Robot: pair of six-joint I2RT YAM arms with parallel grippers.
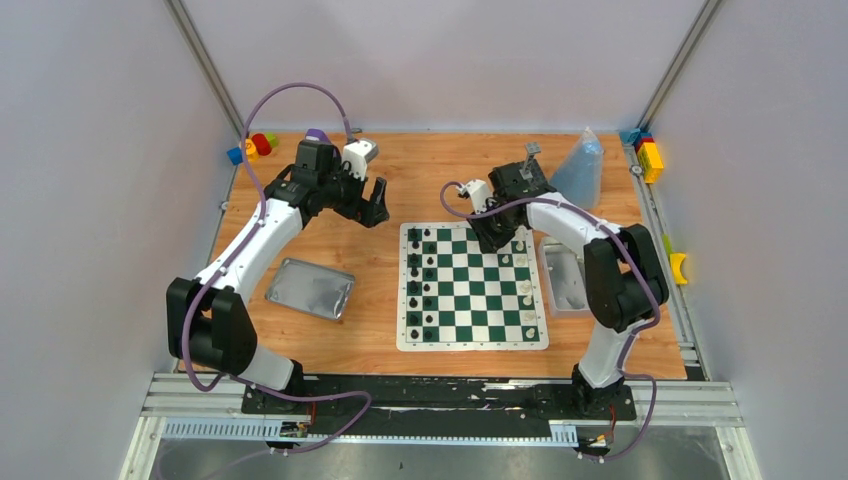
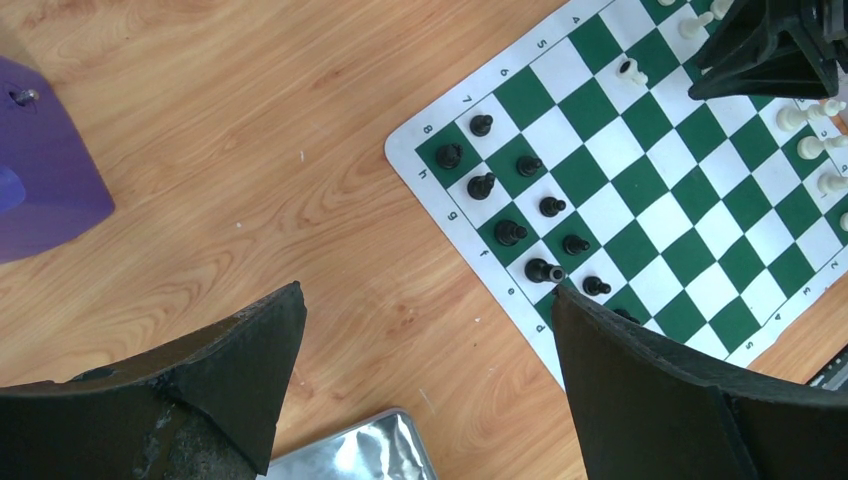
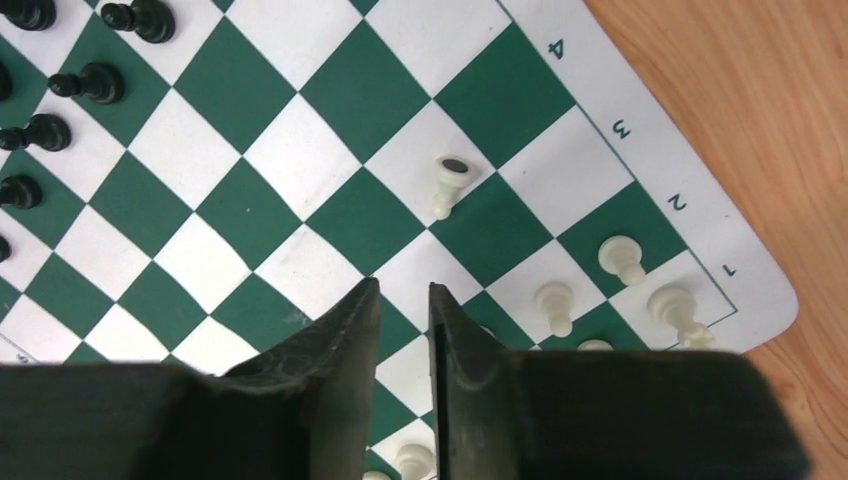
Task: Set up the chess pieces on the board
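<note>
The chessboard point(image 1: 472, 300) carries black pieces point(image 2: 510, 232) along the left side and white pieces point(image 3: 620, 255) along the right. One white piece point(image 3: 448, 185) lies toppled apart on a middle white square. My right gripper hangs over the board's far half, its fingers a narrow gap apart, with nothing visible between them; white pieces lie partly hidden under it in the right wrist view. My left gripper is open and empty, above the wood left of the board's far corner.
A metal tray point(image 1: 309, 290) lies left of the board, a clear bin point(image 1: 566, 280) right of it. A blue cone point(image 1: 577, 172), coloured blocks point(image 1: 650, 160) and a purple object point(image 2: 45, 170) sit toward the back and edges. Bare wood lies between left tray and board.
</note>
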